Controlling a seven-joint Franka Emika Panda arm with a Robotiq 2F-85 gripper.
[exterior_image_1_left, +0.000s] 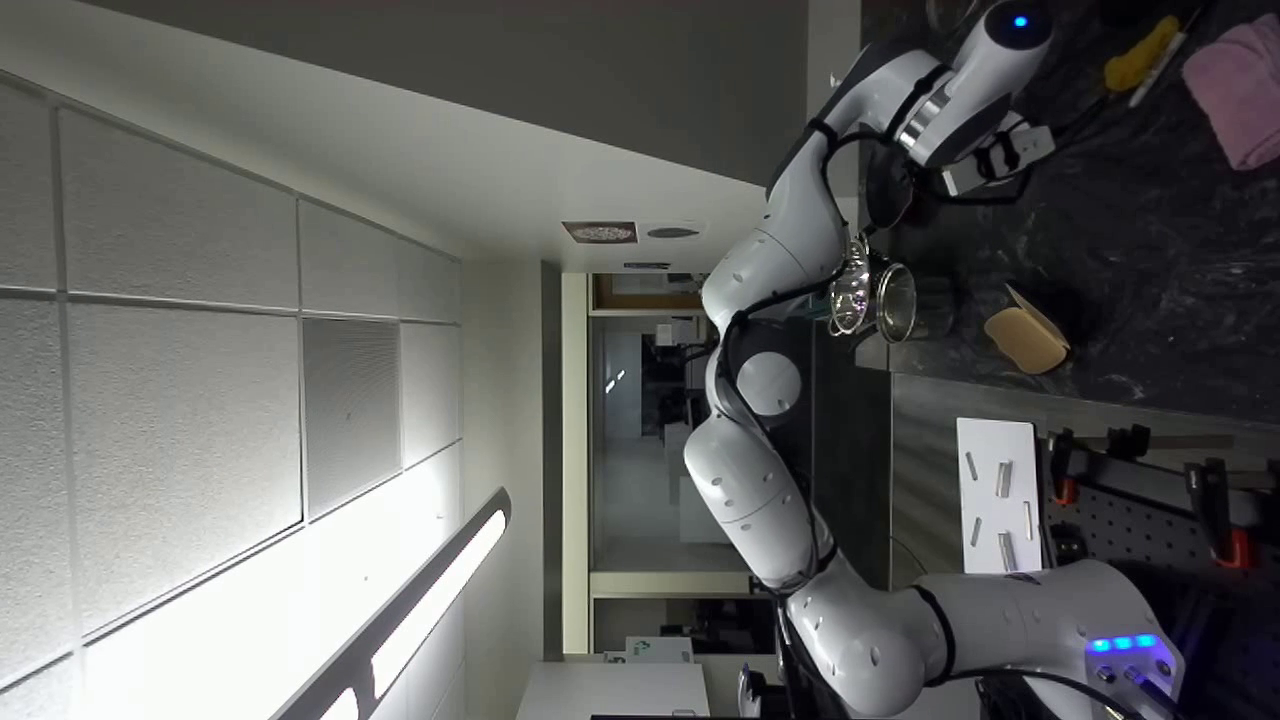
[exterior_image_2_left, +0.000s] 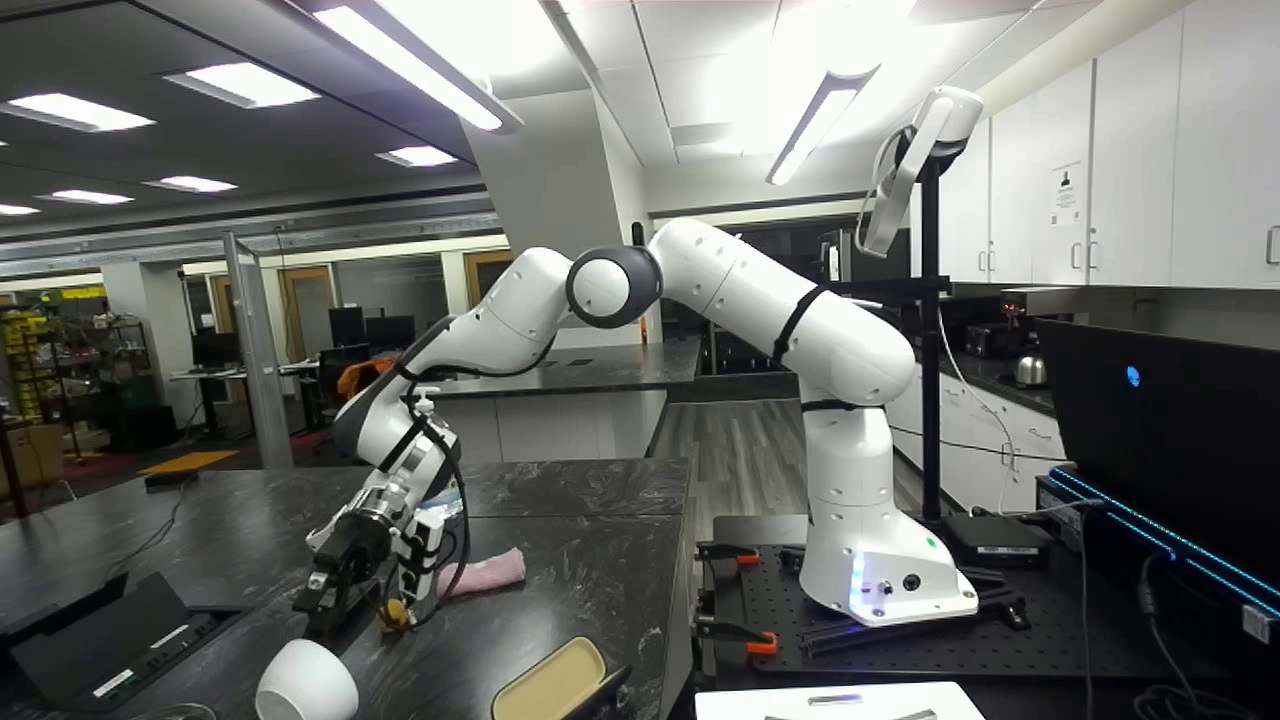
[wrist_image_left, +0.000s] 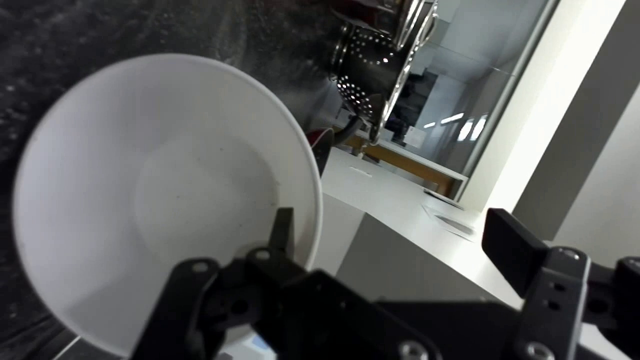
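Observation:
A white bowl (wrist_image_left: 180, 180) fills the left of the wrist view, its hollow facing the camera; in exterior view 2 the same bowl (exterior_image_2_left: 307, 684) shows at the bottom left. My gripper is open, with its fingers wide apart. One fingertip (wrist_image_left: 284, 225) overlaps the bowl's inner wall just inside the rim, while the other stands well outside, to the right. Whether the first finger is in the bowl or only in front of it I cannot tell. In exterior view 2 the gripper (exterior_image_2_left: 330, 618) is close to the bowl. Exterior view 1 does not clearly show the bowl.
A metal colander (wrist_image_left: 372, 75) stands beyond the bowl. On the dark table lie a pink towel (exterior_image_2_left: 483, 572), a yellow item (exterior_image_1_left: 1140, 55), and an open tan case (exterior_image_2_left: 554, 680). A flat black device (exterior_image_2_left: 114, 642) rests at the left.

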